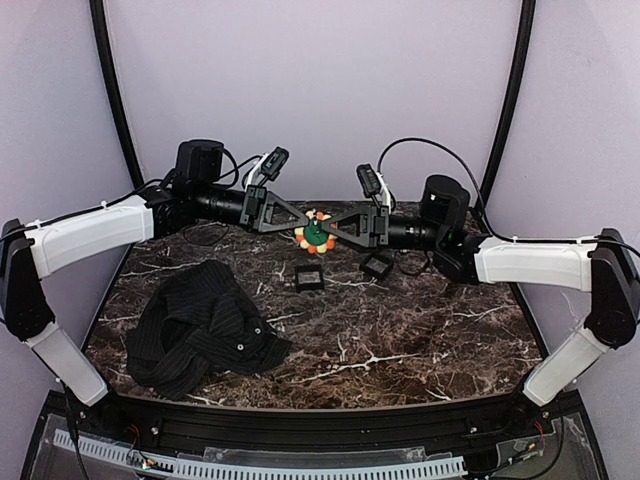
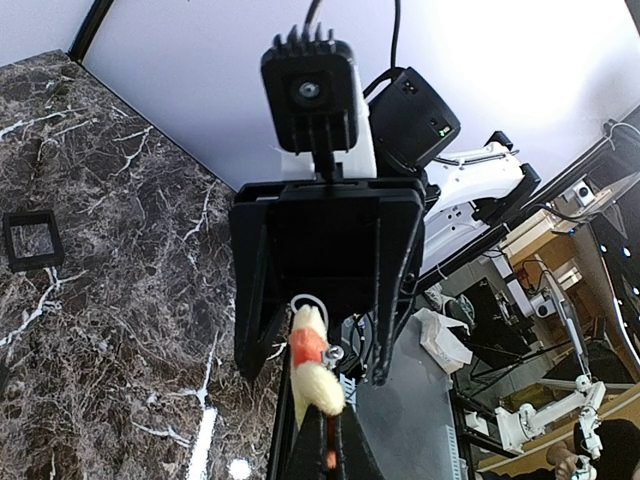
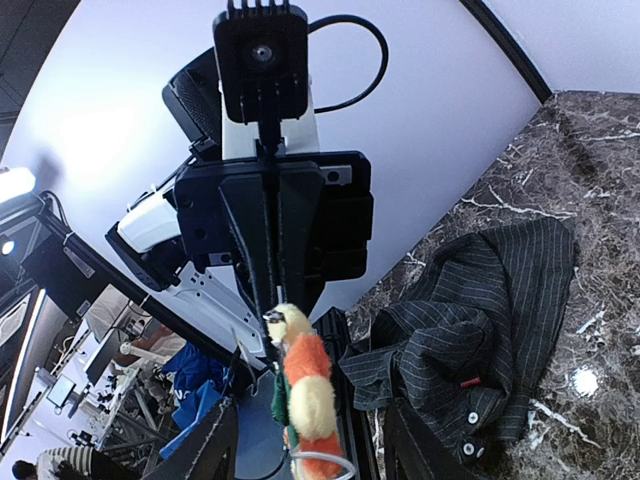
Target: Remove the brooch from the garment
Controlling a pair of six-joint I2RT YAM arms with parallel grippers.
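A flower brooch [image 1: 315, 236] with cream and orange petals and a green centre hangs in the air between my grippers. My left gripper [image 1: 303, 222] is shut at it; in the left wrist view the brooch [image 2: 318, 385] sits at its fingertips. My right gripper [image 1: 338, 226] is partly open beside the brooch; in the right wrist view the brooch [image 3: 311, 405] and a metal loop lie ahead of its spread fingers. The dark pinstriped garment [image 1: 200, 325] lies crumpled on the table's left, apart from the brooch.
Two small black square frames, one [image 1: 309, 286] below the grippers and one [image 1: 377, 266] to its right, lie on the dark marble table [image 1: 420, 340]. The front right of the table is clear.
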